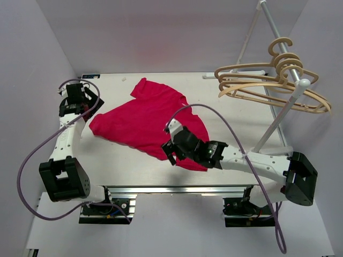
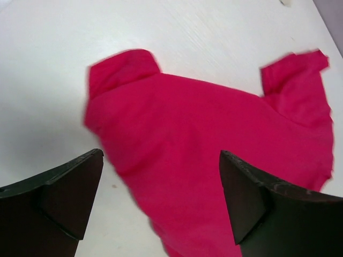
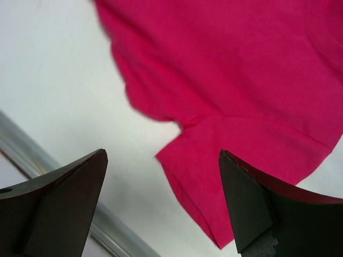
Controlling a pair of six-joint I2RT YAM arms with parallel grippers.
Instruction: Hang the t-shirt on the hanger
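Observation:
The red t-shirt [image 1: 155, 112] lies spread on the white table, its near edge running slantwise and a sleeve-like part sticking out at the back. My left gripper [image 1: 95, 101] is open beside the shirt's left end, and nothing is between its fingers. In the left wrist view, a folded red corner [image 2: 126, 69] lies beyond the fingers. Over the near right part of the shirt, my right gripper [image 1: 170, 155] stands open. Below its fingers, the right wrist view shows a pointed flap [image 3: 198, 176] of the shirt. Several wooden hangers [image 1: 241, 85] hang on the rack at right.
The white rack [image 1: 293, 96] rises at the right, with its foot [image 1: 274, 151] on the table near the right arm. A metal rail [image 1: 171, 190] runs along the table's front edge. Bare table shows at the front left and back right.

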